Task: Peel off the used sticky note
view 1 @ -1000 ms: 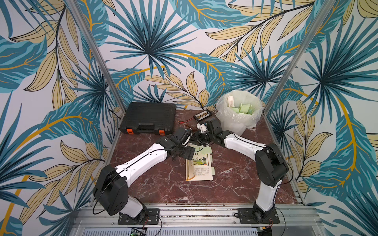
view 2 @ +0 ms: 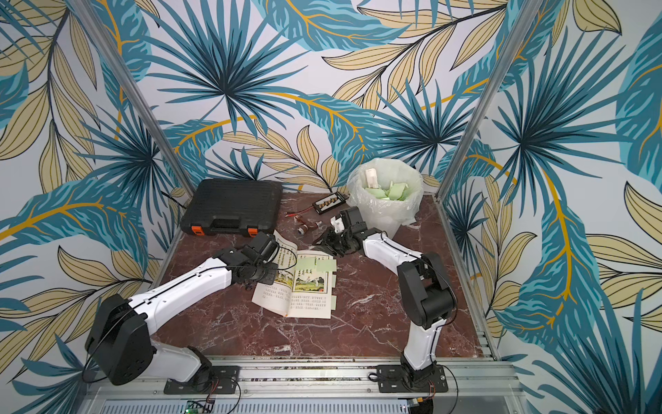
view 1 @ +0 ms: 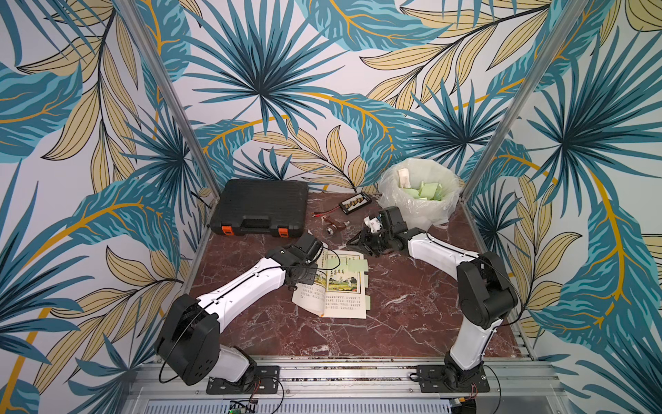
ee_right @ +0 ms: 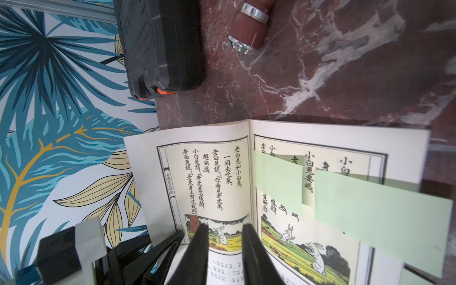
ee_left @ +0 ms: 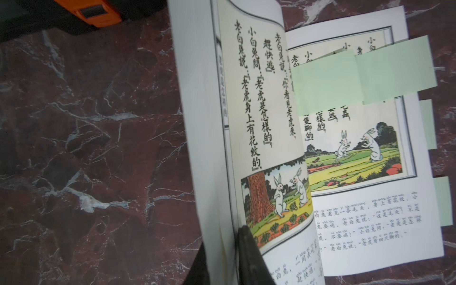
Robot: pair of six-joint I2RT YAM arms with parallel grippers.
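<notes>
An open illustrated book (view 1: 344, 307) lies mid-table. Pale green sticky notes (ee_left: 394, 68) cover the upper part of its right page, with tabs (ee_left: 442, 199) past the right edge; another note (ee_right: 277, 175) sits toward the spine. My left gripper is shut on the lifted left page (ee_left: 266, 118) at the book's left side. My right gripper hovers above the book's upper part, open, with nothing seen between its fingers.
A black case (view 1: 258, 203) stands back left. A lined bin (view 1: 417, 207) with green paper sits back right. A small brown cylinder (ee_right: 247, 28) and a battery-holder-like item (view 1: 355, 203) lie behind the book. The table's front right is clear.
My left gripper has moved left and toward the front, opening out the page it holds. My right gripper has shifted slightly right and back, and more of the book shows.
</notes>
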